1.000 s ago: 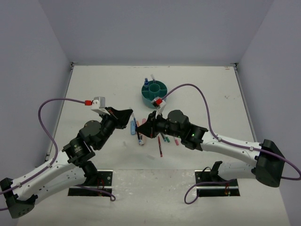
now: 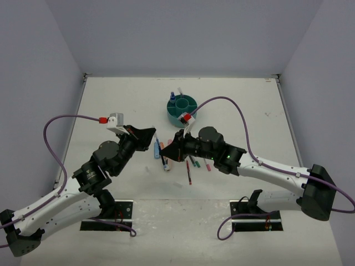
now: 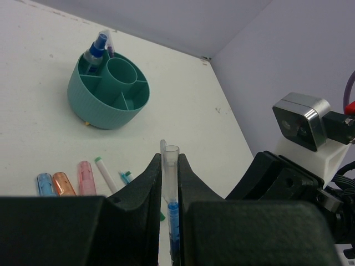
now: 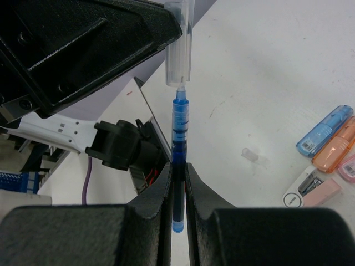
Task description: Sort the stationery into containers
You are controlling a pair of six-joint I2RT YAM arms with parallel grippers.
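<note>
Two parts of a blue pen are lined up between my grippers. In the left wrist view, a clear cap (image 3: 171,166) stands upright with my left gripper shut on it. Below it is the blue pen (image 3: 173,221). My right gripper is shut on this pen's body (image 4: 179,133), nearly vertical in the right wrist view. Its pale tip is right at the lower opening of the cap (image 4: 178,64); how far inside cannot be told. A round teal holder (image 2: 182,114) stands behind, with a blue-capped bottle (image 3: 95,50) in one compartment.
Blue (image 4: 325,130), orange (image 4: 335,147) and pink (image 3: 86,178) markers lie on the table, near a white-and-pink eraser (image 4: 321,193). A red pencil (image 2: 188,173) lies farther forward. Both sides of the white table are clear.
My right arm has shifted very slightly in the top view. The left arm, the holder and the things on the table look unmoved.
</note>
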